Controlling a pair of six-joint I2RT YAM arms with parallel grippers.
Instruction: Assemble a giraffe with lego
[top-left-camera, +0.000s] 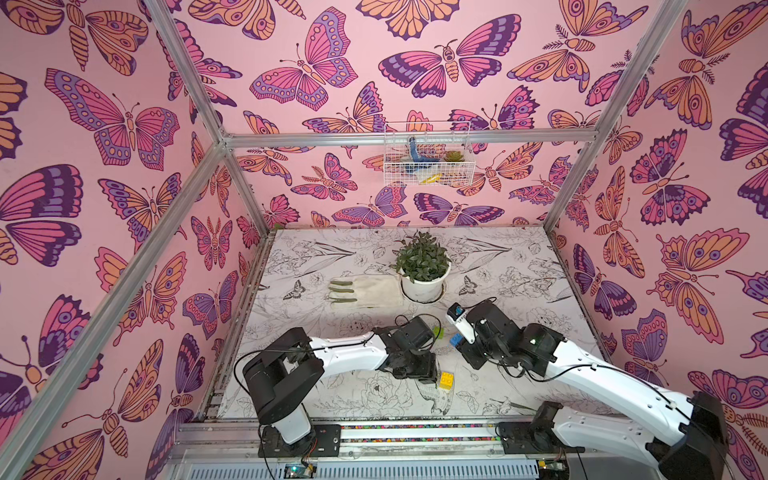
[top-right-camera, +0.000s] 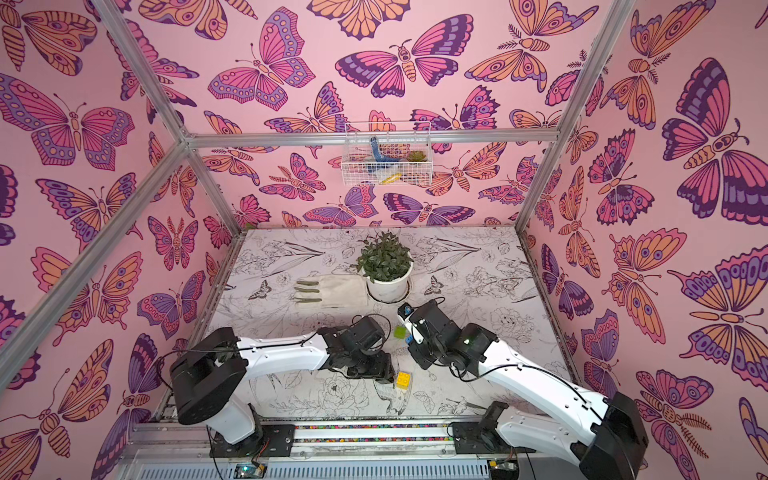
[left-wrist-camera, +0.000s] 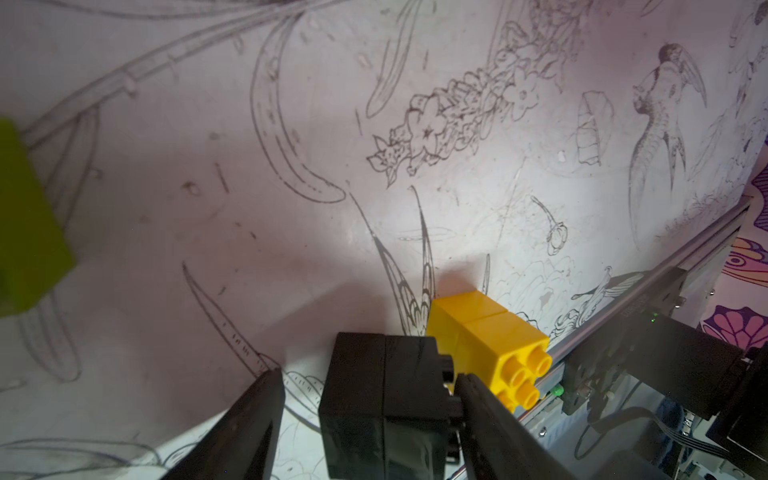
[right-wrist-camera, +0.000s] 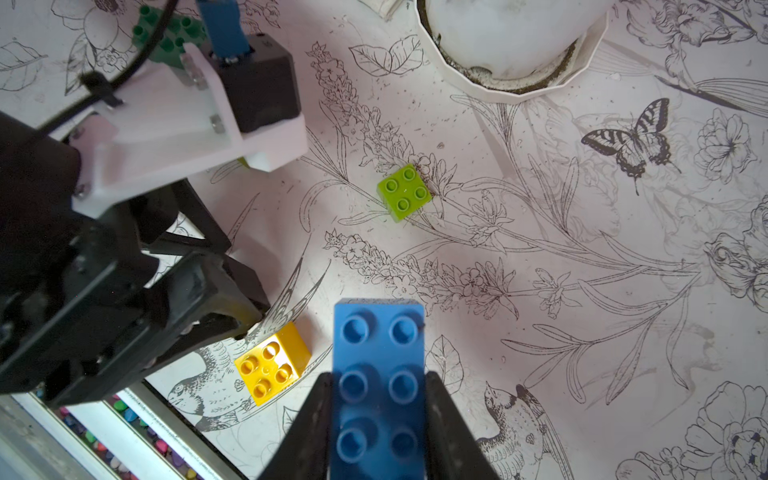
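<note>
My left gripper (top-left-camera: 428, 372) is low over the table, its fingers around a black brick (left-wrist-camera: 360, 400); whether they touch it is unclear. A yellow brick (top-left-camera: 445, 379) lies just beside it. My right gripper is shut on a blue brick (right-wrist-camera: 376, 336), held above the table. A flat light-green brick (right-wrist-camera: 404, 192) lies loose on the table, and a darker green piece (right-wrist-camera: 164, 36) is partly hidden behind the left arm in the right wrist view.
A potted plant (top-left-camera: 422, 268) and a cloth glove (top-left-camera: 364, 292) lie at the back of the table. Both arms are close together near the front centre; the table's back right is clear.
</note>
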